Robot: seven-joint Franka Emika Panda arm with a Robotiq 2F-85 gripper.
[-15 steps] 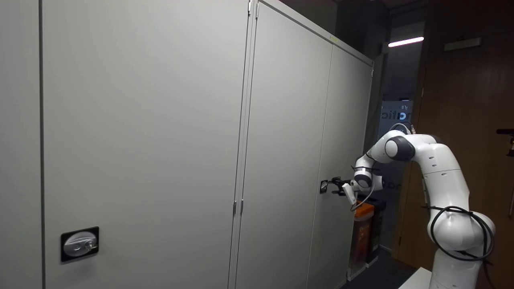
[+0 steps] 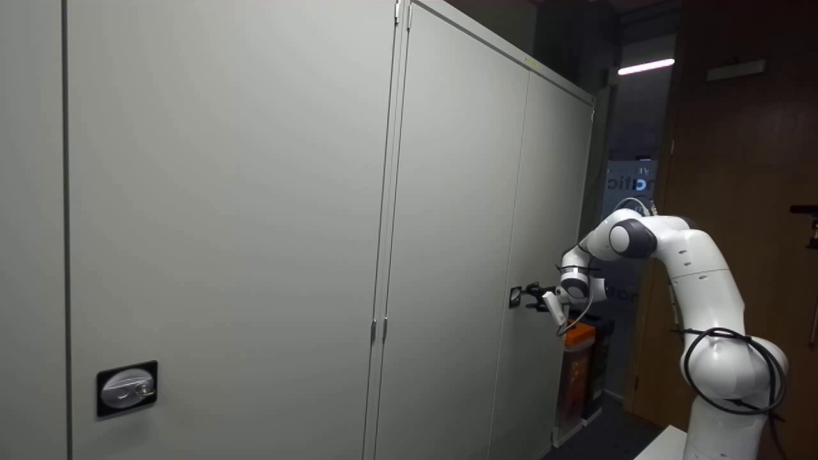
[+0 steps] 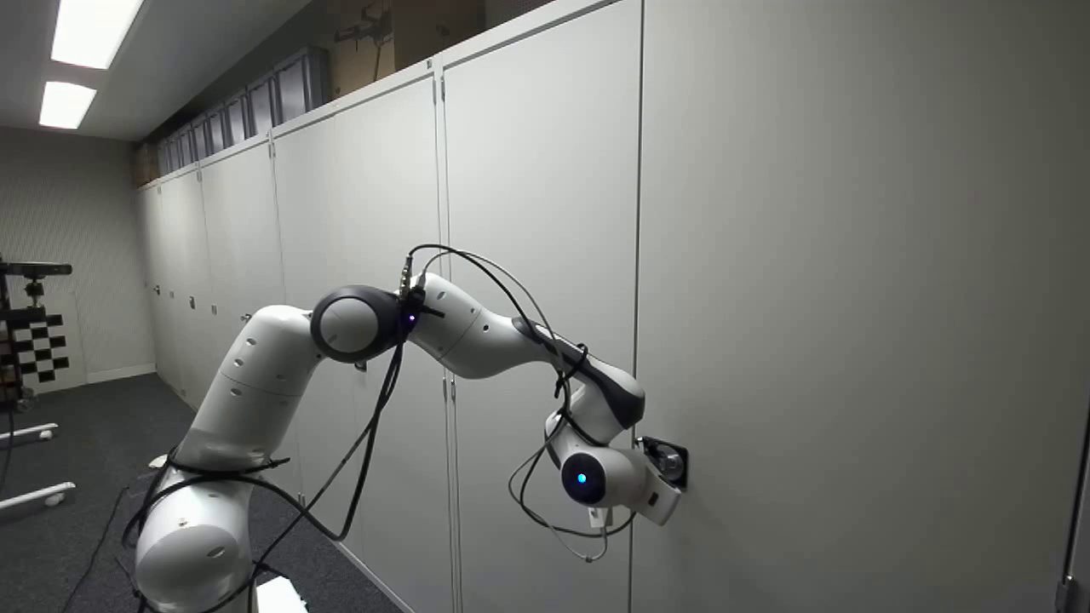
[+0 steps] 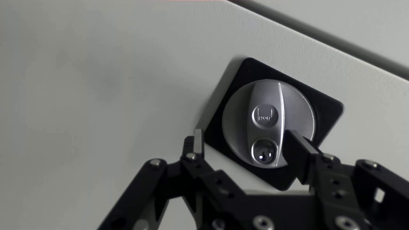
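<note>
In the wrist view a round silver turn handle with a raised grip bar and a keyhole sits on a square black plate. The bar runs at an angle to the plate's edges. My gripper reaches over the lower part of the handle with a wide gap between its fingers. The right finger overlaps the bar's right side; whether they touch, I cannot tell. Off the plate's left corner is the other finger. Exterior view 1 has the gripper just beside the handle plate, against the shut cabinet door.
A second lock handle is on a nearer cabinet door. Orange-lidded bins stand on the floor below the wrist. Loose cables hang round the arm. The cabinet doors are flat and shut.
The arm has shifted slightly toward the cabinet, bringing the gripper a little closer to the handle. The doors look the same.
</note>
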